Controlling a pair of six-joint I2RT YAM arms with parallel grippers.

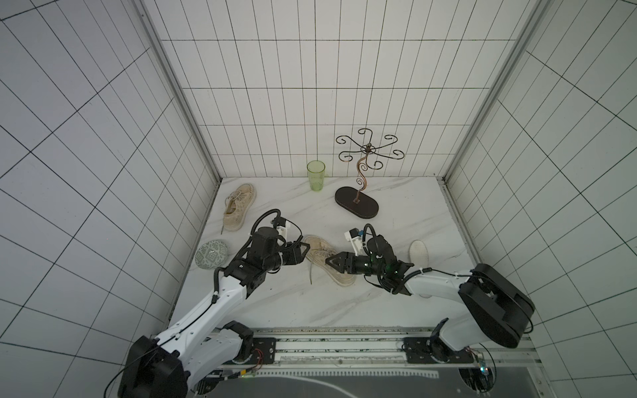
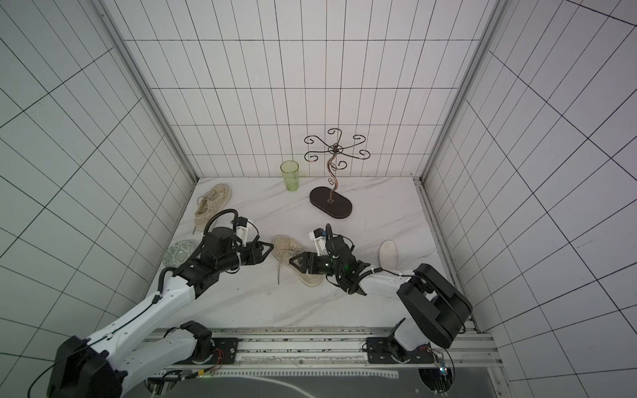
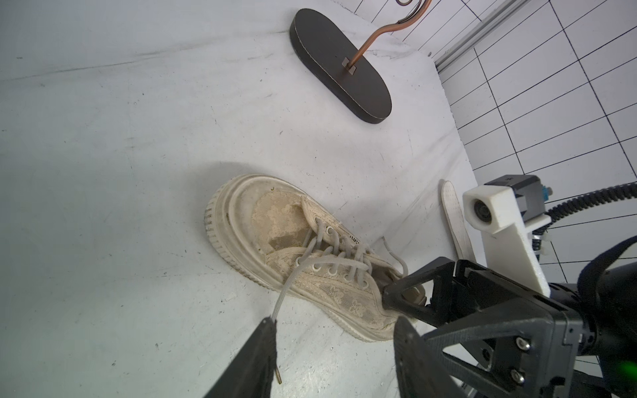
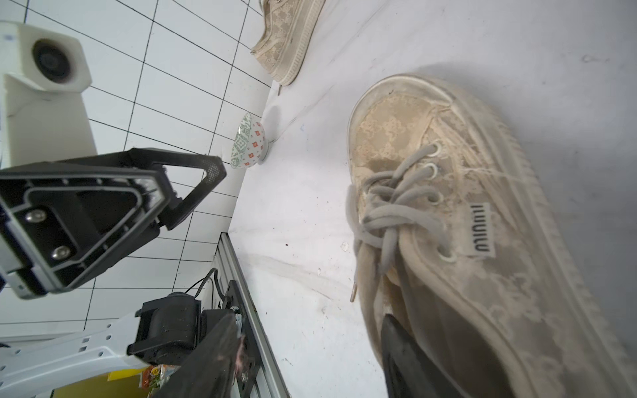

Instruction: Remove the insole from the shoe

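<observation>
A beige lace-up shoe (image 3: 318, 258) lies upright on the white table between both arms, toe pointing away to the left. Its opening (image 4: 458, 338) shows in the right wrist view; the inside is dark, and I cannot tell whether an insole is in there. My right gripper (image 1: 336, 262) is open above the heel half of the shoe, one finger standing near the opening's edge. Open and empty, my left gripper (image 1: 302, 250) hangs just left of the toe. The laces (image 4: 404, 212) are untied, with one end trailing onto the table.
A pale insole-shaped piece (image 2: 388, 254) lies at the right, partly behind the right arm. At the left are a second shoe (image 1: 239, 207) and a patterned bowl (image 1: 211, 254). A green glass (image 1: 316, 175) and a metal stand (image 1: 357, 202) occupy the back.
</observation>
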